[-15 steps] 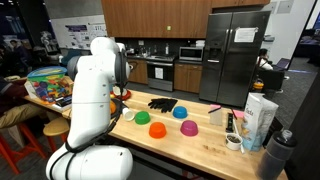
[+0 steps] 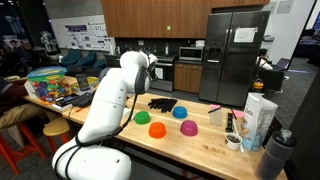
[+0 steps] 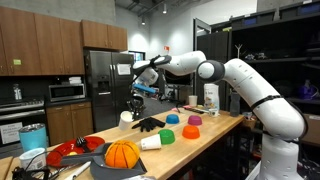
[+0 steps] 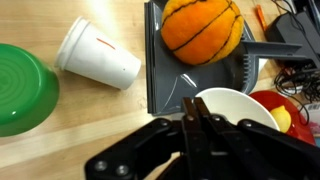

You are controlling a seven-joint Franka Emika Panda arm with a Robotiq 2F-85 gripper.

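Note:
My gripper reaches in from the bottom of the wrist view, its dark fingers shut on a white cup (image 4: 240, 103) whose round opening shows just past the fingertips. In exterior view 2 the white cup (image 3: 125, 118) appears raised over the table, just below the gripper (image 3: 132, 106). In exterior view 1 the gripper (image 2: 152, 70) is mostly hidden behind the arm, and the held cup is hard to make out there.
A second white cup (image 4: 105, 58) lies on its side beside a green bowl (image 4: 22, 90). An orange plush basketball (image 4: 203, 25) rests on a dark tray (image 4: 180, 85). The red dish (image 4: 305, 118) holds something yellow. Blue (image 2: 180, 112), orange and magenta bowls stand across the table.
The arm has swung rightward in exterior view 1, bringing the gripper from the far left side back towards the table's middle. The bowls on the table have not moved.

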